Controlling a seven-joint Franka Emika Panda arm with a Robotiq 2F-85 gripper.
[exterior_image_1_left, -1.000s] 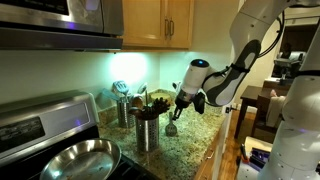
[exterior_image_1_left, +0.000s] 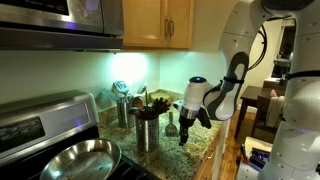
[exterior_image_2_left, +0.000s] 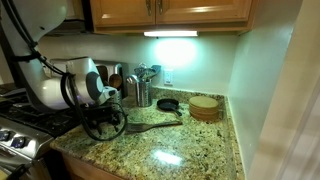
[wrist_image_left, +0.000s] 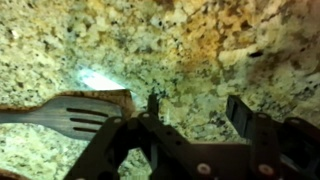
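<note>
A slotted wooden spatula (wrist_image_left: 60, 114) lies flat on the granite counter, at the left of the wrist view. Exterior view 2 has this spatula (exterior_image_2_left: 150, 126) on the counter right of the arm. My gripper points down over the speckled stone with its fingers apart. Only bare counter shows between them, and the spatula's slotted head is just left of the left finger (wrist_image_left: 153, 104). In exterior view 1 the gripper (exterior_image_1_left: 183, 137) hangs low near the counter, in front of the spatula (exterior_image_1_left: 171, 128).
A metal canister of utensils (exterior_image_1_left: 147, 132) stands left of the gripper, beside the stove, where a steel pan (exterior_image_1_left: 80, 162) sits. Farther back are a small dark pan (exterior_image_2_left: 169, 104) and a stack of round tan dishes (exterior_image_2_left: 205, 106). The right part of the counter is clear.
My arm has come down, bringing the gripper from above the spatula to lower, nearer the counter.
</note>
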